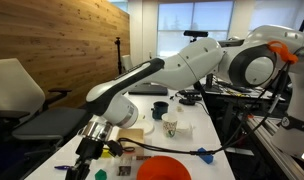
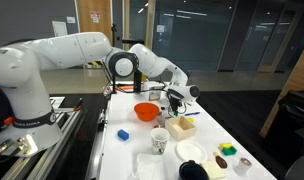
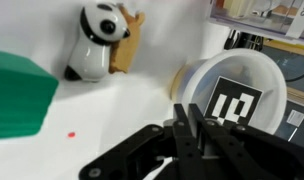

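In the wrist view, my gripper is at the near edge of a white, round, cup-like container (image 3: 194,82). The fingers look closed on its rim. A black-and-white square marker (image 3: 228,100) shows within the container's outline. From the side, the gripper (image 1: 88,154) is low over the left part of the table; what it holds is too small to make out there. In the other exterior view, the gripper (image 2: 175,108) is close to the wooden box and partly hidden.
A panda figure (image 3: 90,45) and a green block (image 3: 17,95) lie beside the gripper. A red bowl (image 1: 164,168), a white mug (image 2: 159,141), a plate (image 2: 191,152) and a wooden box (image 2: 182,127) stand around. The table's front left, by the blue object (image 2: 123,135), has free room.
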